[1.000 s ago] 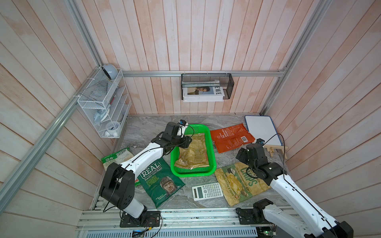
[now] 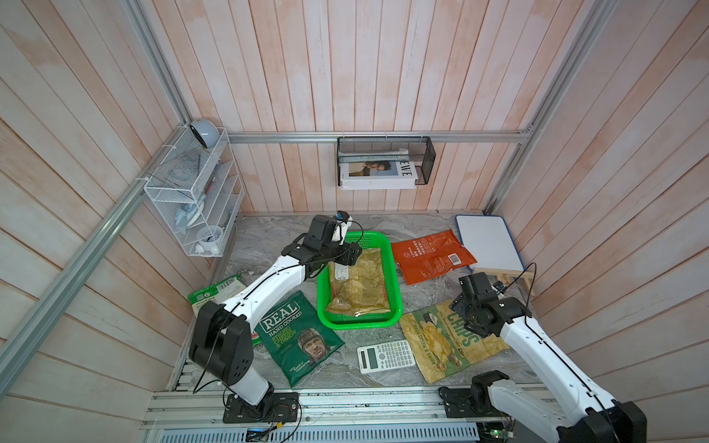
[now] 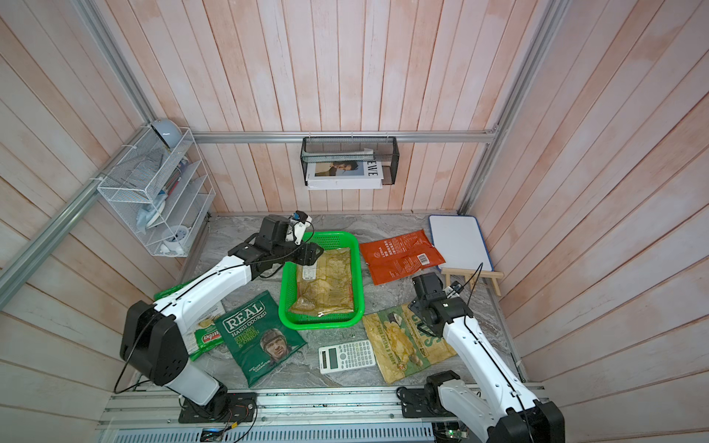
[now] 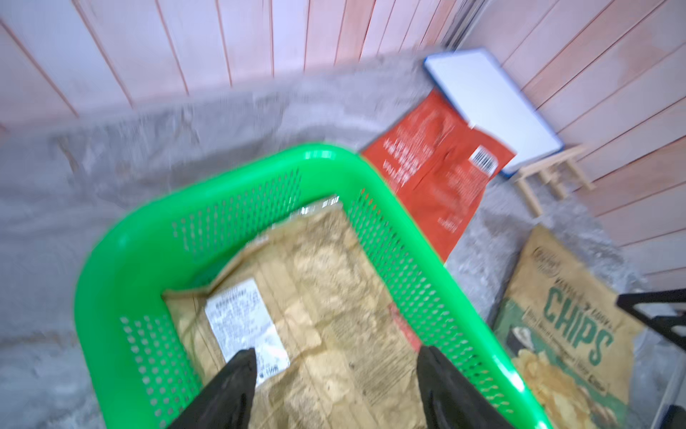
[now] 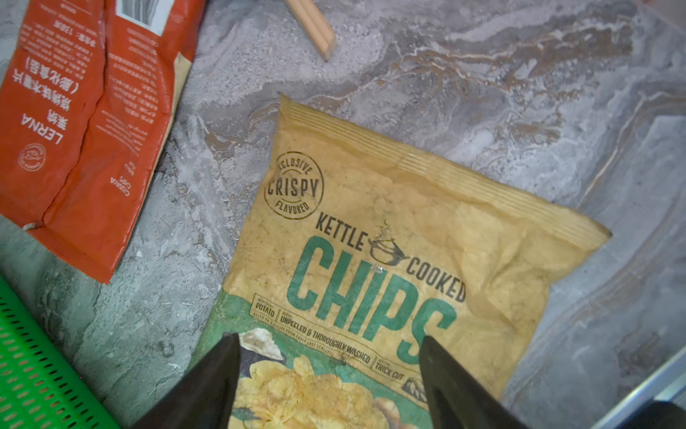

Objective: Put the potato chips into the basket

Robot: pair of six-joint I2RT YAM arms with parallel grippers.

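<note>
In the top left view a brown chip bag with a white label [image 2: 362, 288] lies flat inside the green basket [image 2: 396, 302]. My left gripper hangs over that bag, its fingers [image 4: 232, 389] partly open with nothing between them. To the basket's right lies a yellow-brown "Kettle Cooked Chips" bag [image 5: 371, 279] with a green lower part. Above its printed face my right gripper is open and empty. A red chip bag [image 2: 432, 256] rests beyond it, and a dark green "Real" bag [image 2: 299, 339] lies left of the basket.
A white calculator [image 2: 385, 356] sits in front of the basket. A green-and-white bag [image 3: 203, 332] is partly covered by the left arm. At the back right stands a whiteboard [image 2: 489, 242] on a wooden easel. Bare table [image 2: 284, 225] shows behind the basket.
My left gripper was lower over the basket a second ago and has risen. The right gripper has shifted toward the front right, over the kettle chips bag.
</note>
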